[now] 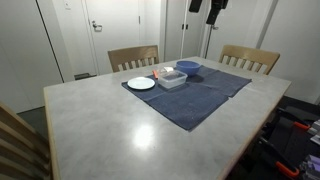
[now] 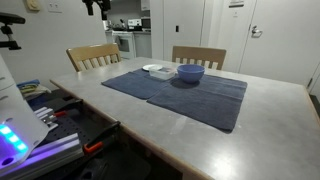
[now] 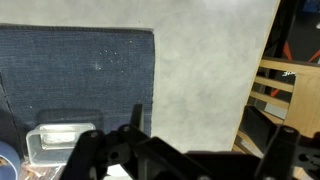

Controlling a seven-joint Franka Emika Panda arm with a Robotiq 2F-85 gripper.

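High above the table my gripper [image 1: 204,14] hangs at the top of the picture in exterior view 1. Its dark fingers stand well apart in the wrist view, so the gripper is open and nothing shows between them. Far below lie a clear plastic container [image 1: 172,80], a blue bowl [image 1: 187,68] and a white plate [image 1: 142,83]. The container [image 3: 58,146] and part of the bowl [image 3: 8,168] appear at the lower left of the wrist view. A small orange item [image 1: 156,73] lies behind the container, too small to make out.
Dark blue cloth [image 1: 196,104] covers part of the grey table [image 1: 105,125]. Bare tabletop stretches along the near left side in exterior view 1. Wooden chairs stand around the table, one chair [image 3: 290,95] at the right of the wrist view.
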